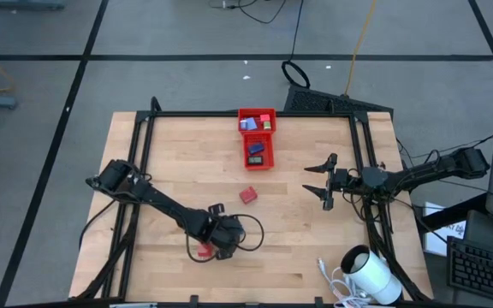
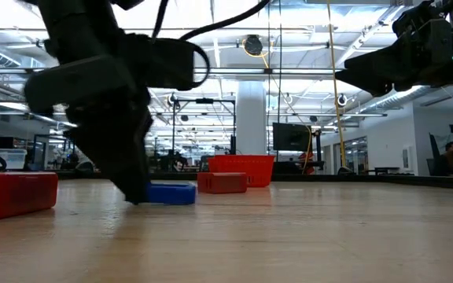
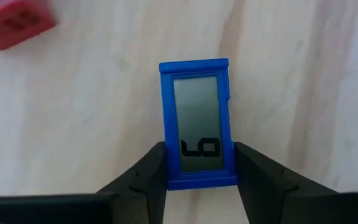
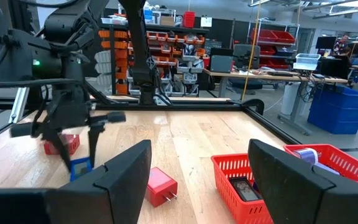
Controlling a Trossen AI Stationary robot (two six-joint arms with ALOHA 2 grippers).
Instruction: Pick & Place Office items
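Note:
A blue digital timer [image 3: 197, 124] with a grey display sits between the fingers of my left gripper, which touch it on both long sides. In the low view the timer [image 2: 171, 193] is at the tabletop, close to the wood. From the right wrist view, the timer [image 4: 79, 167] shows below the left arm. My right gripper [image 1: 319, 182] stands open over the right side of the table, nothing between its fingers.
One red charger block [image 1: 247, 195] lies mid-table, and another red block [image 1: 204, 250] is beside the left gripper. Two red baskets [image 1: 270, 151] holding small items stand at the back. A white cylinder [image 1: 373, 275] and white cable occupy the front right.

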